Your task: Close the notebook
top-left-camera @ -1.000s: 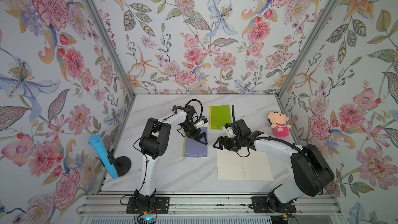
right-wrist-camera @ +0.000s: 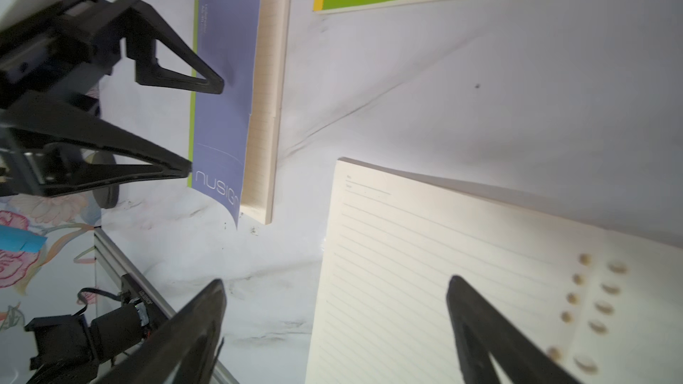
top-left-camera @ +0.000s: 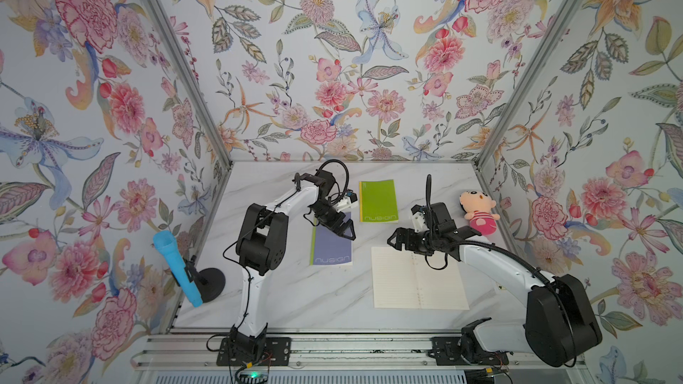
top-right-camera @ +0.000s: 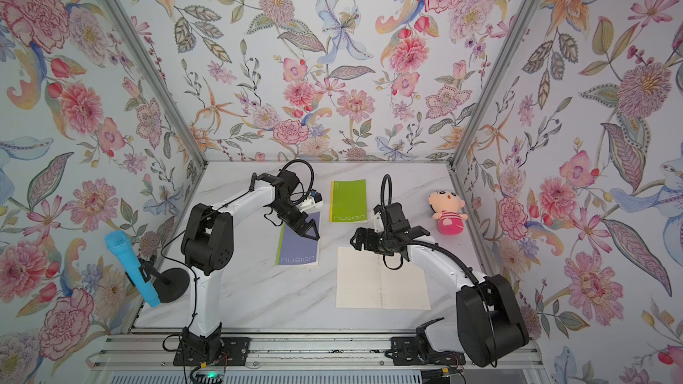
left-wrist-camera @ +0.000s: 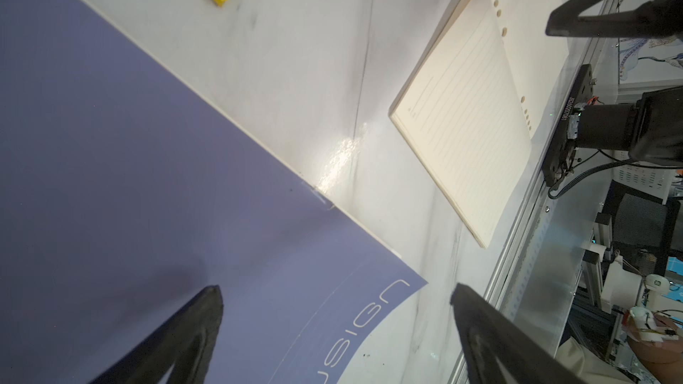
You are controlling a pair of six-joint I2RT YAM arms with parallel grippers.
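A purple notebook [top-left-camera: 331, 249] lies on the left of the table, its cover folded over; in the right wrist view its right edge bows up off the pages. Over its back right part is my left gripper, open, with nothing between its spread fingertips. A second notebook [top-left-camera: 395, 284] lies open at the front right, lined pages up, with a row of binding holes along its middle. My right gripper [top-left-camera: 400, 239] hangs just behind that notebook's left page, open and empty. The right arm hides part of the open notebook's back edge.
Behind and between these two lies a closed green notebook [top-left-camera: 378, 200] with a yellow spine. A pink doll [top-left-camera: 480, 213] sits at the back right. Bare marble tabletop [top-left-camera: 284, 298] shows at the front left. A blue object on a black stand [top-left-camera: 178, 270] stands at the far left.
The purple notebook has shifted slightly left and back. My right gripper has moved right and a little back from the open notebook's left edge. My left gripper has moved back slightly.
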